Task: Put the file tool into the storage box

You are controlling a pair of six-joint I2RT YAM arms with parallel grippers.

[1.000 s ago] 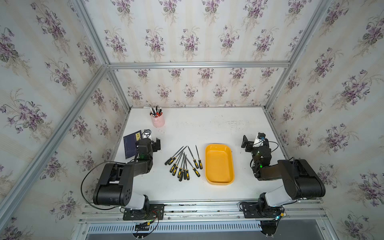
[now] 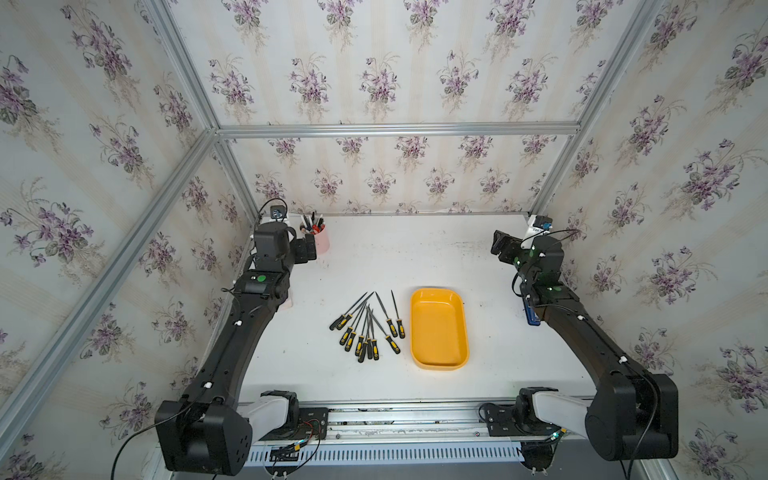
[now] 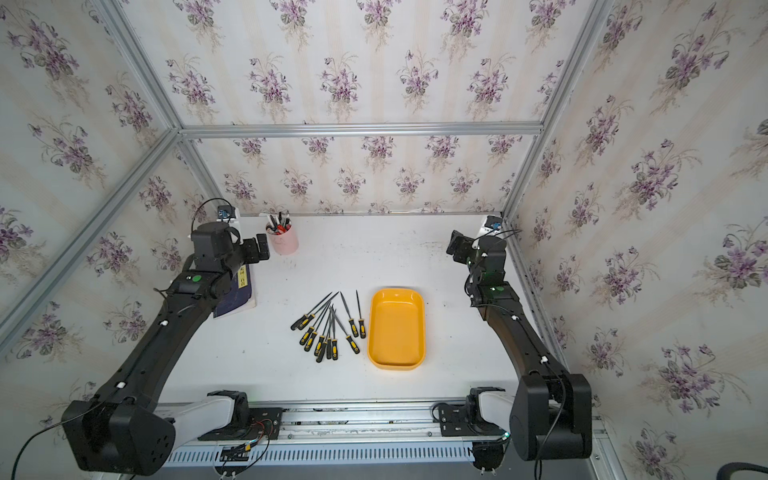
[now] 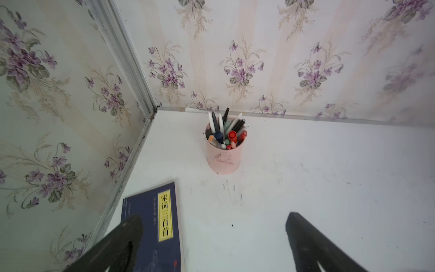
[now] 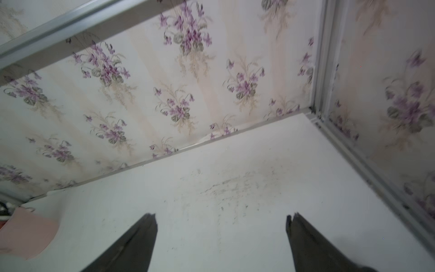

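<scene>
Several file tools [image 2: 369, 347] with black-and-yellow handles lie in a loose, overlapping fan on the white table. Just right of them sits the shallow yellow storage box [image 2: 439, 328], empty. My left gripper [image 2: 306, 248] is raised over the table's left side, beyond the files; in the left wrist view its fingers [image 4: 120, 242] stand wide apart with nothing between. My right gripper [image 2: 501, 244] is up on the right, beyond the box. The right wrist view shows its fingers [image 5: 136, 242] spread over bare table. Neither wrist view contains the files or the box.
A pink pen cup [image 4: 224, 156] stands at the back left, close to my left gripper in the top views. A dark blue book [image 4: 154, 222] lies at the left edge. The back middle of the table is free. Patterned walls enclose the sides and back.
Both arms have unfolded and carried their grippers upward and toward the back of the table. The files, box and pen cup have stayed put. The left arm now covers the book in the top left view.
</scene>
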